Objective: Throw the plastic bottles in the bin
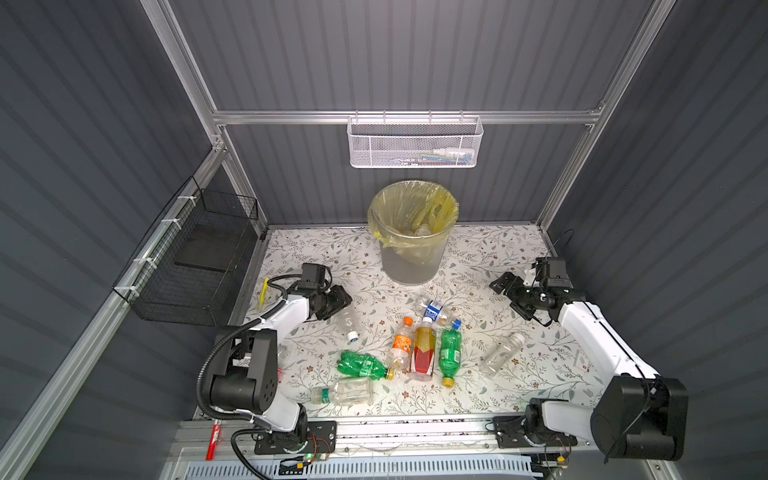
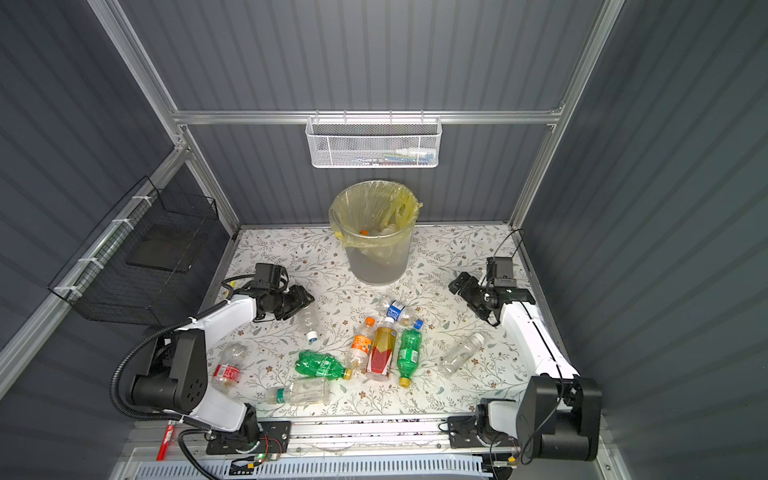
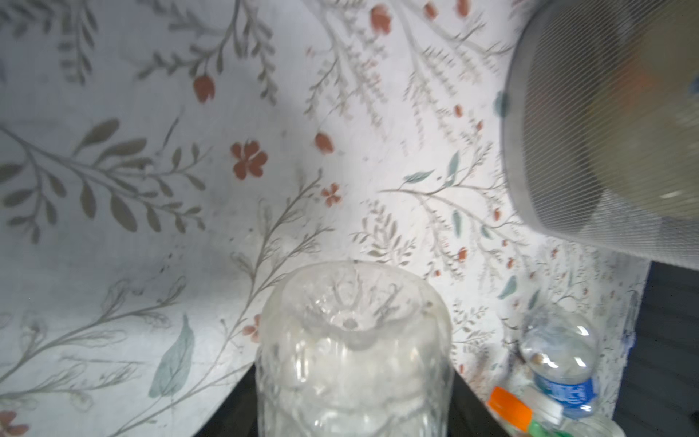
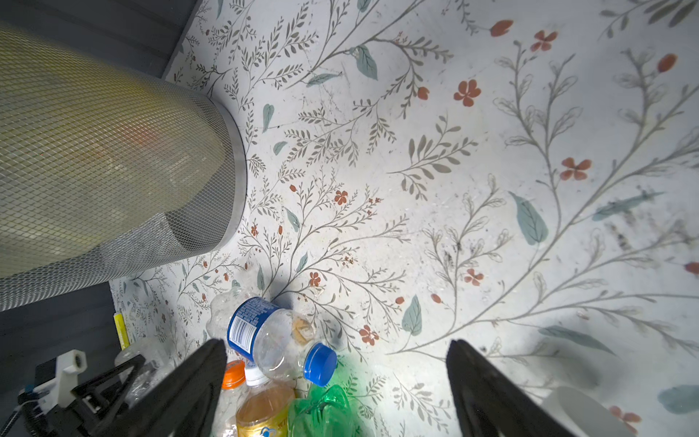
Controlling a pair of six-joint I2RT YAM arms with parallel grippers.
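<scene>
A clear bottle with a white cap (image 2: 309, 323) is held by my left gripper (image 1: 337, 302), which is shut on it. Its base fills the low middle of the left wrist view, between the fingers. My right gripper hangs open and empty above bare floor. Lying in the middle are an orange-label bottle (image 1: 401, 345), a red-and-yellow-label bottle (image 1: 423, 352), a green bottle (image 1: 450, 355) and a blue-label bottle (image 4: 276, 336). A crumpled green bottle (image 1: 361, 365) and clear bottles (image 1: 350, 391) lie nearer the front. The bin (image 1: 412, 260) stands behind, lined with yellow plastic.
Another clear bottle (image 1: 504, 353) lies at right front, and a red-label one (image 2: 230, 366) lies beside the left arm. A black wire basket (image 1: 204, 256) hangs on the left wall; a white one (image 1: 415, 145) hangs above the bin. Floor on either side of the bin is clear.
</scene>
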